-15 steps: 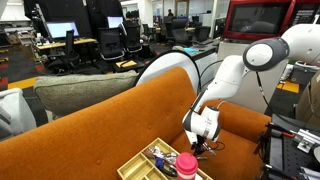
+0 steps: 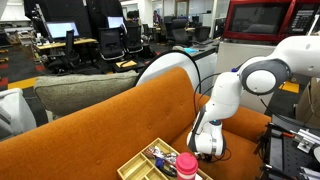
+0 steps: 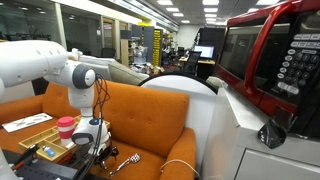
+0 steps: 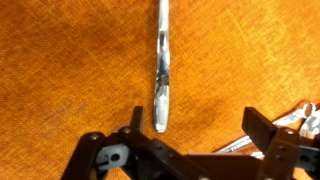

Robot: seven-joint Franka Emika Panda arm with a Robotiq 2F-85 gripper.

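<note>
A slim silvery metal utensil [image 4: 163,70] lies on the orange couch seat, running down from the top edge of the wrist view. My gripper is open above it. The utensil's near end shows between the fingertips, closer to the left one; whether they touch it, I cannot tell. At the right of that view, a second shiny metal object [image 4: 308,122] with thin arms is partly hidden behind the right finger. In exterior view 1 the gripper [image 2: 209,157] points down, low over the seat.
Left of the arm stands a wooden divided tray [image 2: 138,169] with small items. A tub with a red-pink lid [image 2: 187,164] is close beside the gripper. The couch backrest [image 2: 100,125] rises behind. Shiny pieces [image 3: 125,164] lie on the seat.
The arm has come down and slightly to the right in exterior view 1, bringing the gripper nearer the seat. The tray and tub have stayed put.
</note>
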